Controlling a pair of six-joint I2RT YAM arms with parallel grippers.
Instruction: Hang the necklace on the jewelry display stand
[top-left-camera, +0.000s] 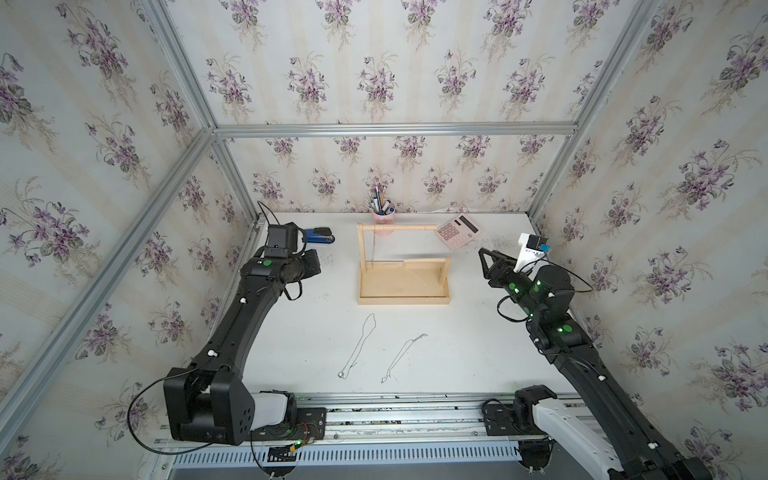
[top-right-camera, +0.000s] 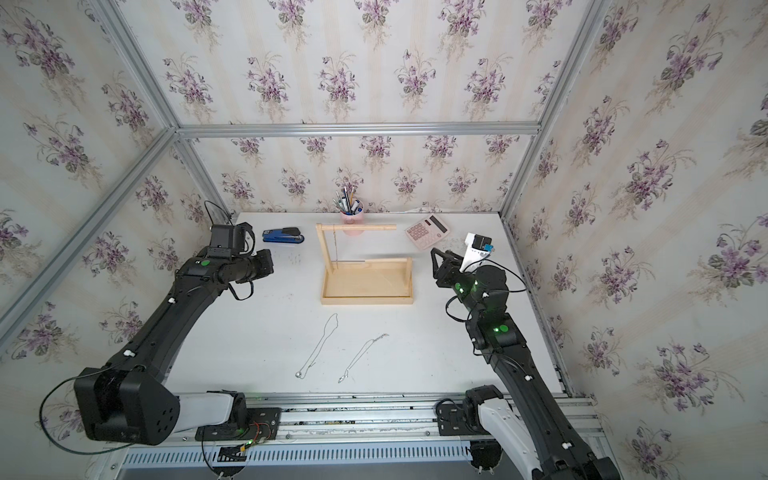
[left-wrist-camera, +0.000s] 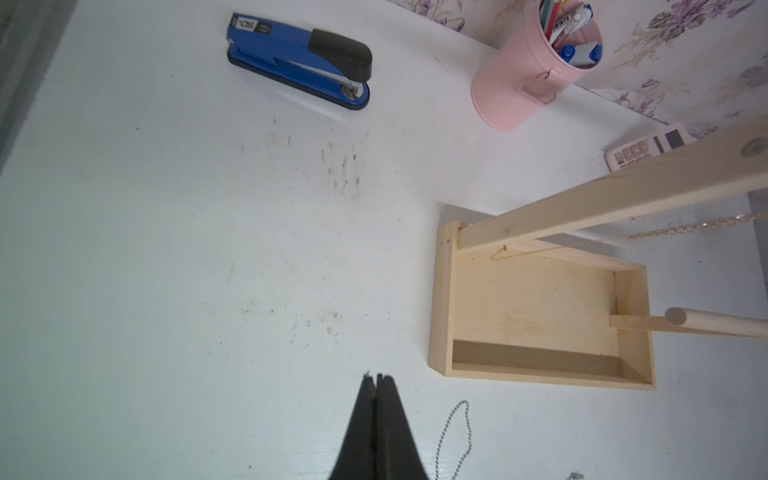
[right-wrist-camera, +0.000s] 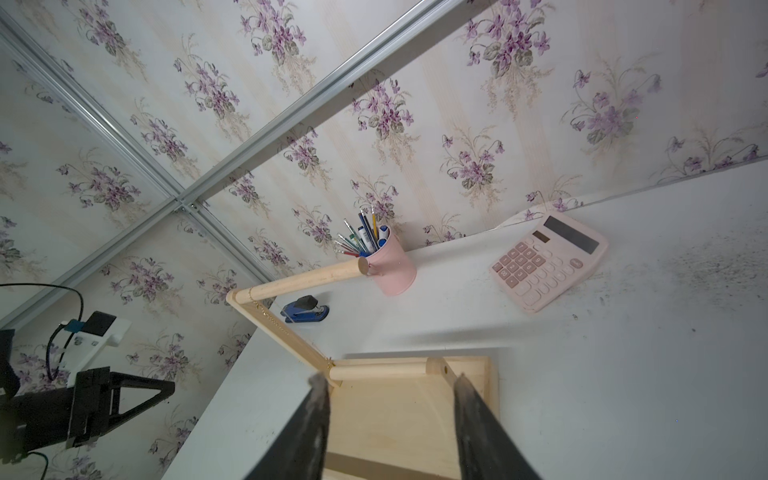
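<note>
The wooden display stand (top-left-camera: 404, 285) sits mid-table, with a thin chain hanging from its upper bar (top-right-camera: 368, 227). Two silver necklaces lie flat on the table in front of it, a longer one (top-left-camera: 360, 344) at left and a shorter one (top-left-camera: 400, 354) at right. My left gripper is above the table left of the stand, shut, nothing visible between its fingers. My right gripper is raised at the stand's right, open, with empty space between its blurred fingers.
A blue stapler (left-wrist-camera: 296, 52) lies at the back left, a pink pen cup (right-wrist-camera: 390, 272) stands behind the stand, and a pink calculator (right-wrist-camera: 548, 260) lies at the back right. The front of the table around the necklaces is otherwise clear.
</note>
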